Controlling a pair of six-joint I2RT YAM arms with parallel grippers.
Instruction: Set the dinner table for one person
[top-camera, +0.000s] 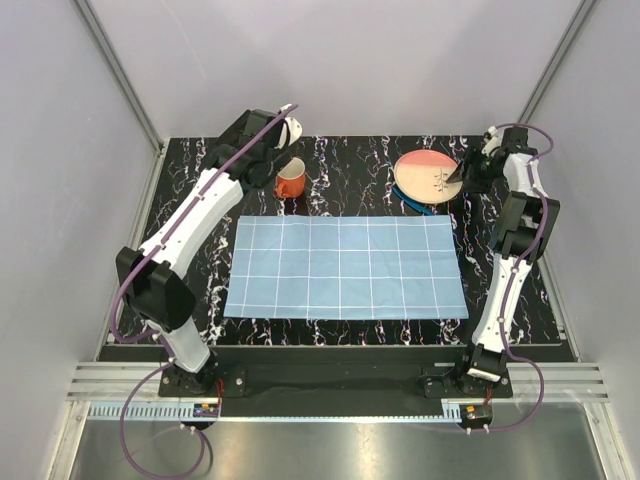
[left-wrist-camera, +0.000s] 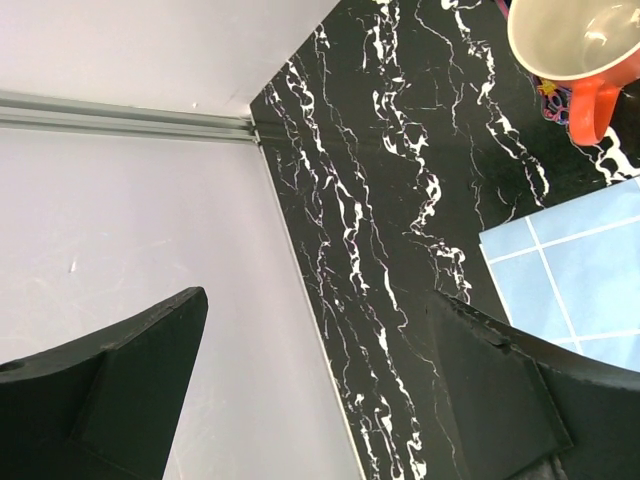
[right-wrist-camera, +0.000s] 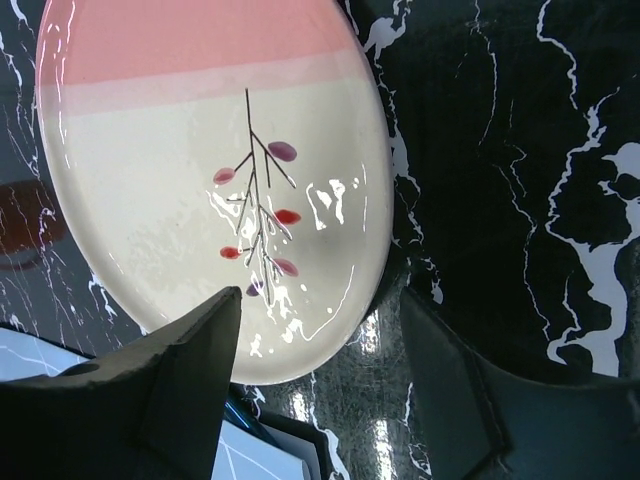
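A pink and cream plate (top-camera: 427, 177) with a twig pattern lies at the back right, beyond the light blue placemat (top-camera: 346, 268). My right gripper (top-camera: 462, 174) is at the plate's right edge; in the right wrist view its parted fingers (right-wrist-camera: 190, 365) frame the near rim of the plate (right-wrist-camera: 220, 200), with no grip on it visible. An orange mug (top-camera: 291, 178) stands at the back left, its handle (left-wrist-camera: 590, 112) showing in the left wrist view. Beside that mug, my left gripper hangs open and empty over the dark tabletop.
Blue-handled cutlery (top-camera: 411, 201) lies partly under the plate's near left edge, close to the placemat. White walls (top-camera: 330, 70) close in the dark marbled table at the back and sides. The placemat is bare.
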